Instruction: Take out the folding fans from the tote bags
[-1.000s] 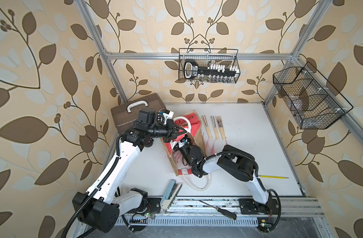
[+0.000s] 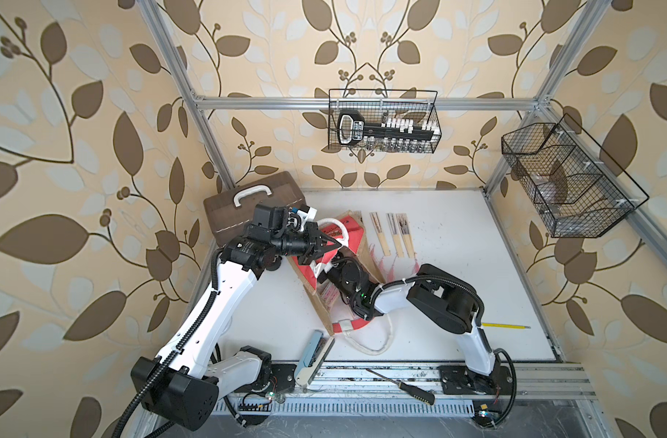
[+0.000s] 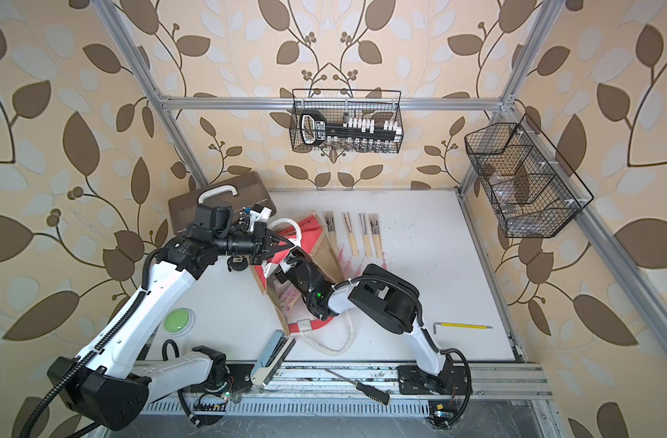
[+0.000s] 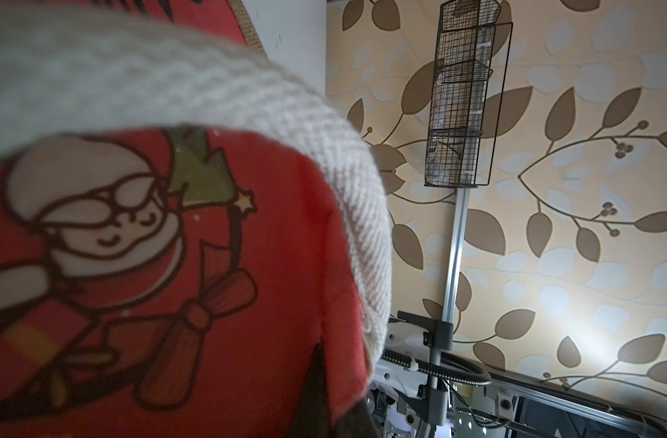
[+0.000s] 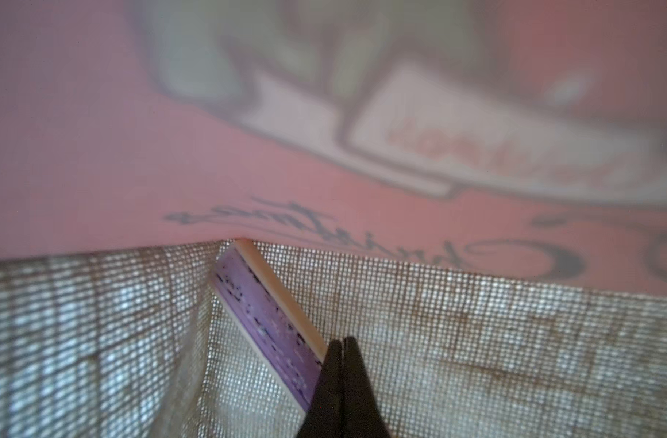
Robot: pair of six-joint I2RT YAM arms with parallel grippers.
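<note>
The tote bag [image 2: 353, 237] lies on the table, red with white handles and a tan woven side. My left gripper [image 2: 338, 244] is shut on its rim; in the left wrist view red cloth [image 4: 346, 365] runs between the dark fingers. My right gripper is inside the bag, its fingertips together. A purple folding fan [image 5: 264, 321] with pale edges leans in the bag's corner in the right wrist view. Its lower end passes behind the right fingers. From above, the right fingertips are hidden.
Several folded fans with pink tassels [image 3: 365, 233] lie behind the bag to the right. A brown case [image 2: 227, 208] stands at the back left, a blue stapler-like tool [image 2: 311, 357] at the front edge. A yellow hex key [image 3: 461, 325] lies at the right. Right of the folded fans, the table is clear.
The bag's near end and front handle have shifted toward the front edge. My right arm has shifted slightly at the bag's mouth. Inside the bag, my right gripper has closed but missed the purple folding fan. The left gripper has stayed almost in place.
</note>
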